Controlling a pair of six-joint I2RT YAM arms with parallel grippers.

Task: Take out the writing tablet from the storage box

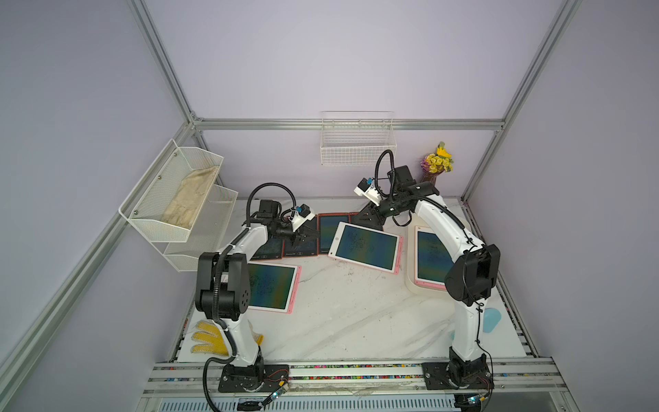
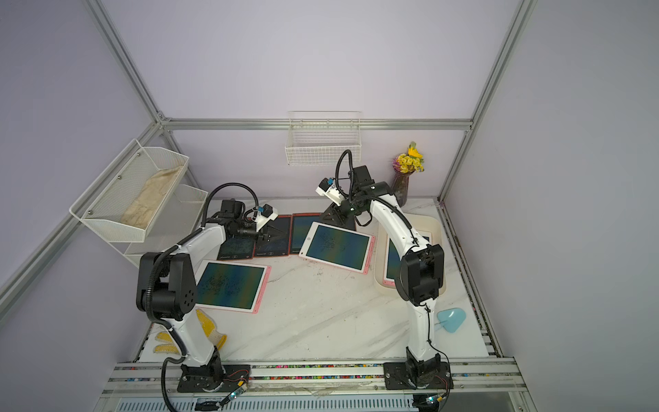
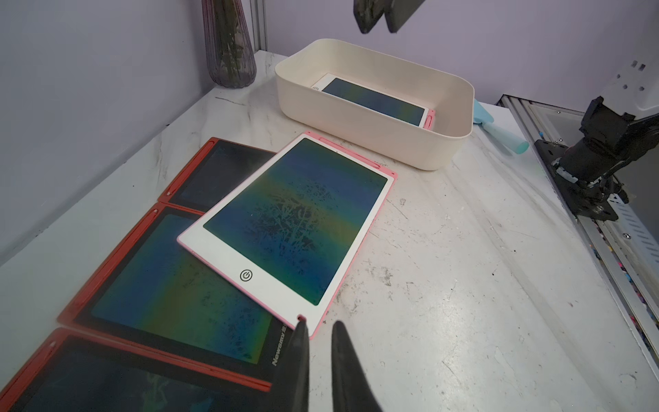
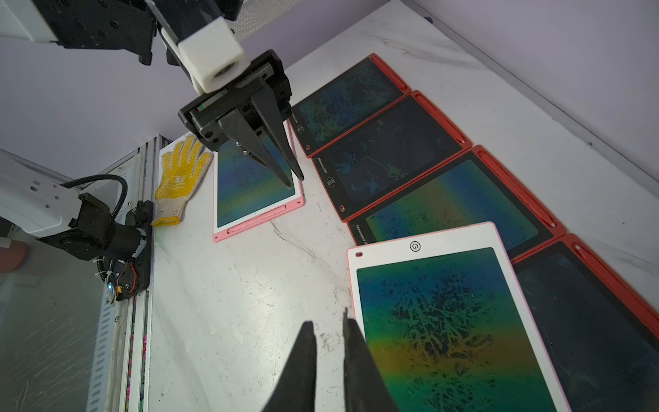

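A white tablet with pink edging (image 1: 365, 245) (image 2: 336, 245) (image 3: 295, 216) (image 4: 446, 316) lies angled at table centre, over red-framed tablets (image 3: 171, 288). My left gripper (image 1: 309, 235) is by its left end; its narrowly spaced fingers show no clear hold. My right gripper (image 1: 367, 216) is open above the tablet, nothing between its fingers. The cream storage box (image 3: 363, 130) at the right holds another white-and-pink tablet (image 3: 370, 97).
Another white tablet (image 1: 271, 285) lies front left, near a yellow glove (image 4: 180, 171). Wire shelves (image 1: 161, 199) stand left; a flower vase (image 3: 230, 55) is behind the box. The front middle of the table is clear.
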